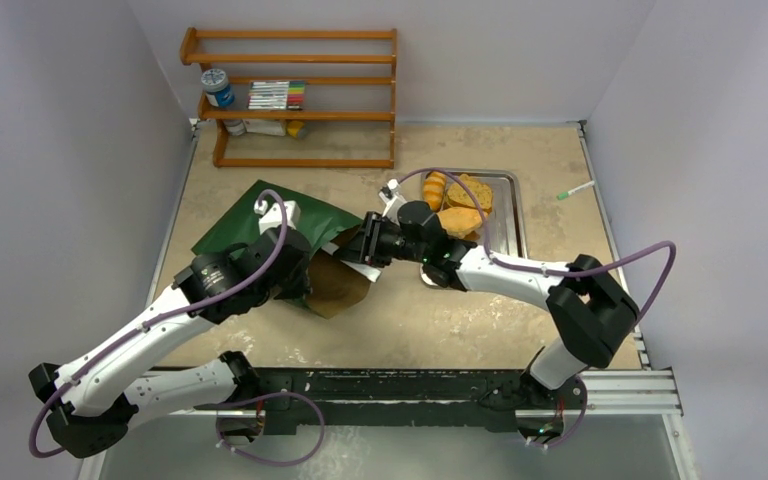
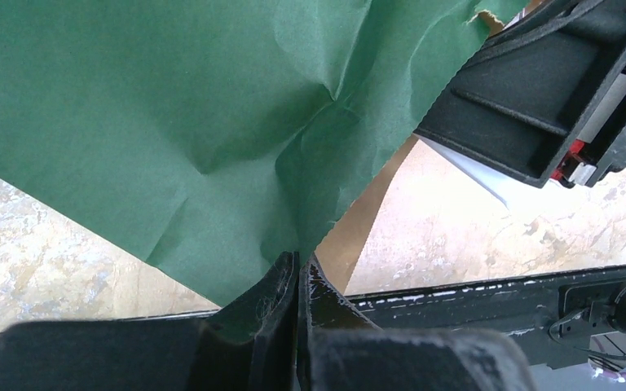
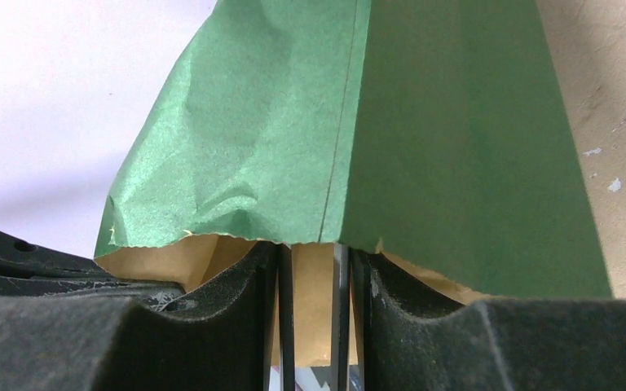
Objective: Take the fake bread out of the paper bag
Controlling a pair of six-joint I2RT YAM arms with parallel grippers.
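Note:
The green paper bag (image 1: 250,210) lies at the left of the table, its mouth with brown lining facing right. My left gripper is shut at the bag's torn edge, with bag paper at its tips. My right gripper (image 1: 360,243) reaches in at the bag's mouth; in the right wrist view its fingertips (image 3: 379,293) are close together under the green flap (image 3: 456,147), and how far open they are is unclear. A white flat piece (image 1: 365,268) shows beside it. What is inside the bag is hidden.
A metal tray (image 1: 510,240) with several bread pieces stands to the right. A wooden rack (image 1: 300,160) with jars and pens is at the back. A pen (image 1: 580,189) lies far right. The front middle of the table is clear.

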